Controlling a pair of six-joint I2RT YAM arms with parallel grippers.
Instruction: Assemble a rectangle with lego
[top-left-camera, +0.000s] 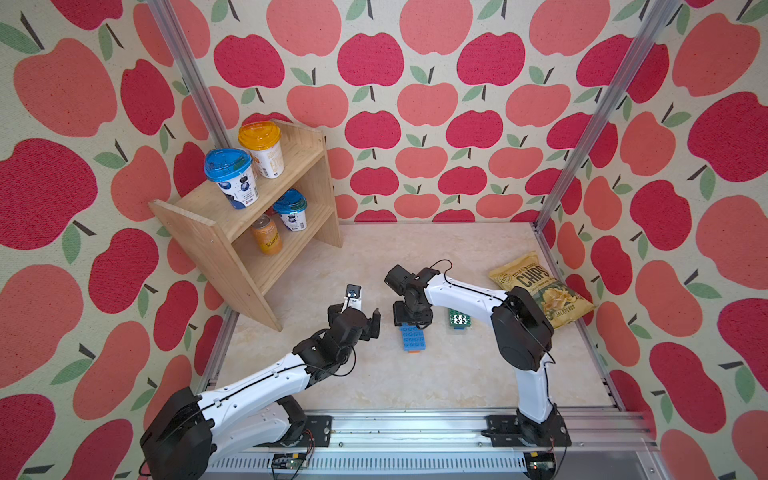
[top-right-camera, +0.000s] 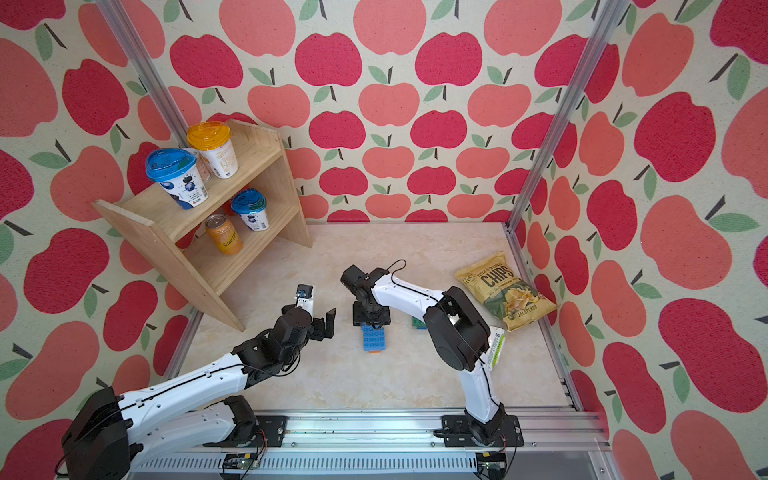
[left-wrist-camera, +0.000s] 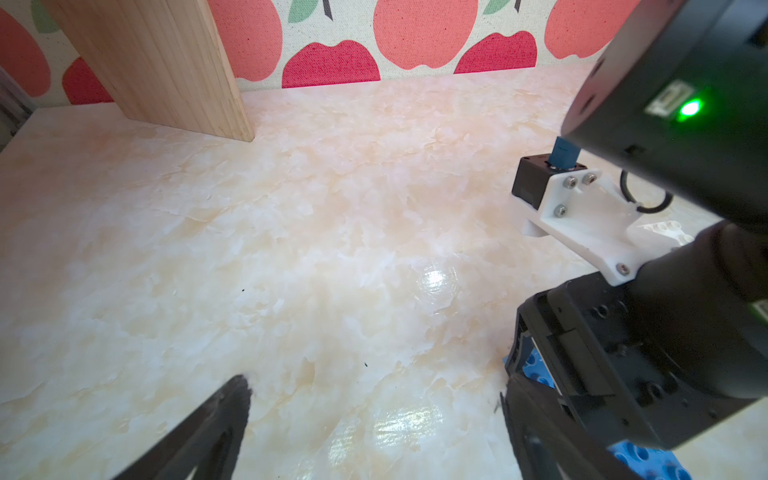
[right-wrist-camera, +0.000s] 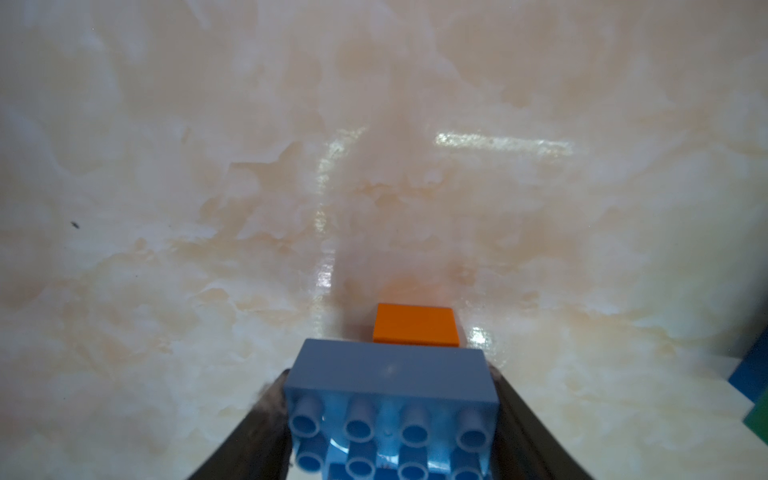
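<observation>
A blue studded brick (right-wrist-camera: 390, 376) sits between the fingers of my right gripper (top-left-camera: 413, 320), which is shut on it. Blue studs (top-right-camera: 373, 337) also show on the near side of that gripper, with a strip of orange below; which bricks are joined there is partly hidden. Past the blue brick in the right wrist view, an orange brick (right-wrist-camera: 416, 324) peeks out. A green brick (top-left-camera: 459, 319) lies to the right, beneath the right forearm. My left gripper stands open and empty, left of the right gripper.
At the back left stands a wooden shelf (top-left-camera: 292, 196) with cups and a can. A chips bag (top-left-camera: 540, 288) and a green-and-white packet (top-right-camera: 493, 348) lie at the right. The table (top-left-camera: 360, 248) is clear at the front between the arms.
</observation>
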